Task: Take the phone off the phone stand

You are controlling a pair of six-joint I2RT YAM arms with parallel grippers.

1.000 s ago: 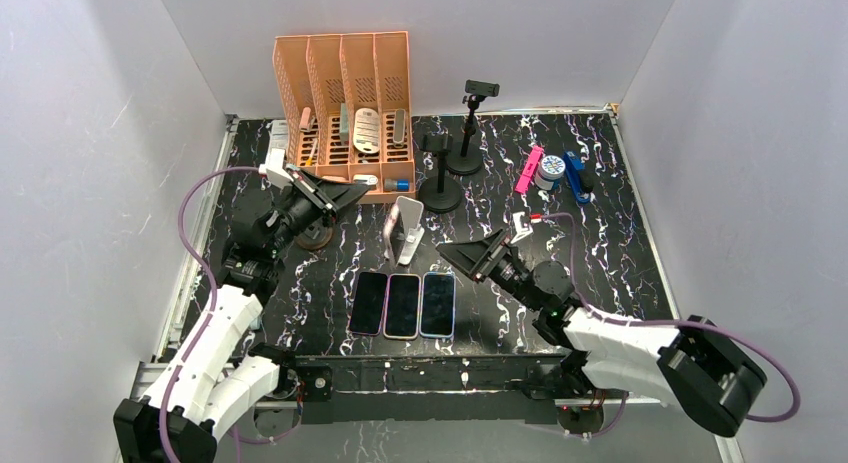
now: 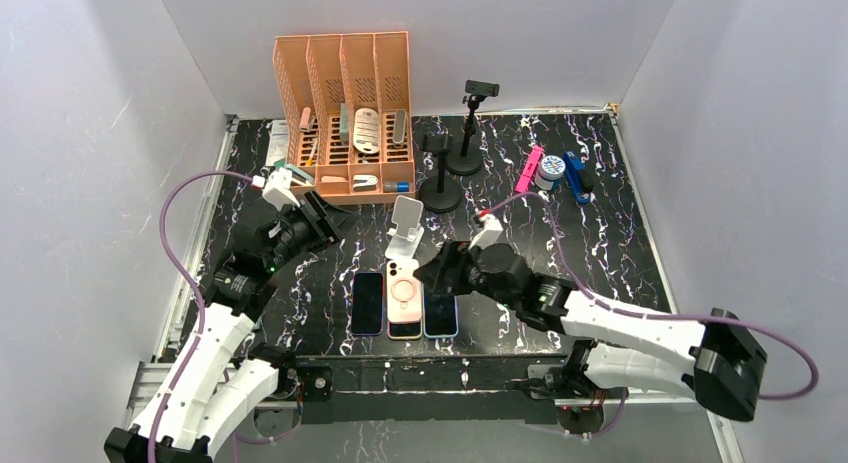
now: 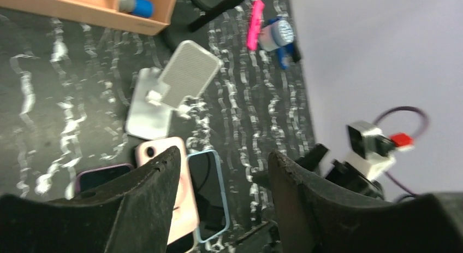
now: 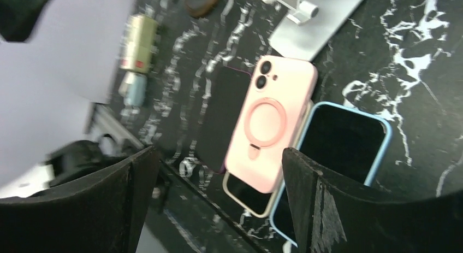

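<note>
The white phone stand (image 2: pixel 405 228) is empty, its plate tilted back. In front of it, the pink phone (image 2: pixel 404 291) lies camera side up on top of the middle dark phone (image 4: pixel 245 194), covering most of it. My right gripper (image 2: pixel 424 268) hovers near the pink phone's right side, over the blue-edged phone; its fingers (image 4: pixel 322 204) are open with nothing between them. Left of the stand, my left gripper (image 2: pixel 340 218) is up in the air, also open and empty, as its spread fingers (image 3: pixel 155 195) show.
A dark phone (image 2: pixel 367 304) lies to the left of the pair and a blue-edged phone (image 2: pixel 440 316) to the right. Behind are an orange organizer (image 2: pixel 290 83) and black stands (image 2: pixel 440 193). The table's right side is largely clear.
The pink phone leaned on the stand about a second ago, and now lies on the middle phone. My right gripper has moved left and nearer to it. The left gripper has turned and shifted slightly left and down.
</note>
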